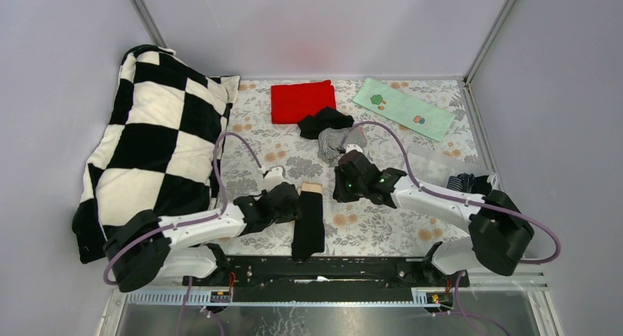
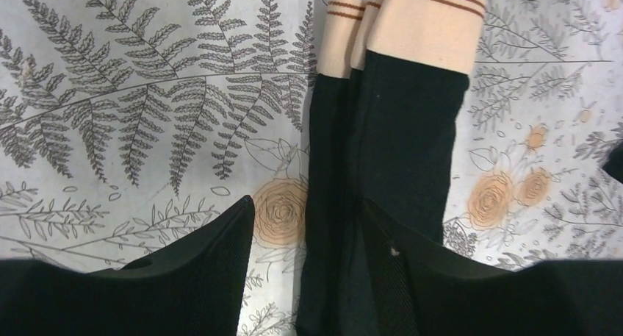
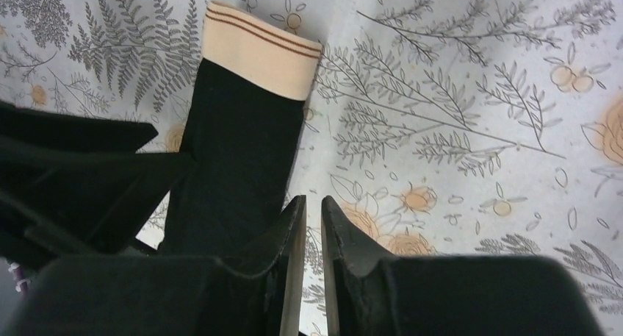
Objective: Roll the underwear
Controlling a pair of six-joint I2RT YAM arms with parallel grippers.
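The dark underwear, folded into a narrow strip with a peach waistband, lies flat on the patterned table; I see the underwear (image 1: 308, 222) in the top view. In the left wrist view its folded layers (image 2: 408, 123) show side by side at the band end. Over its left edge hovers my left gripper, fingers apart and nothing held. To the strip's right is my right gripper, its fingers only a narrow gap apart, with bare table showing between them. In the right wrist view, the left gripper's dark fingers (image 3: 95, 134) cover part of the underwear's left side.
A checkered blanket (image 1: 156, 137) fills the left side. Toward the back lie a red cloth (image 1: 301, 101), a black cloth (image 1: 325, 120), a striped cloth (image 1: 334, 141) and a green cloth (image 1: 404, 108). A clear bin with cloths (image 1: 463, 181) stands at right.
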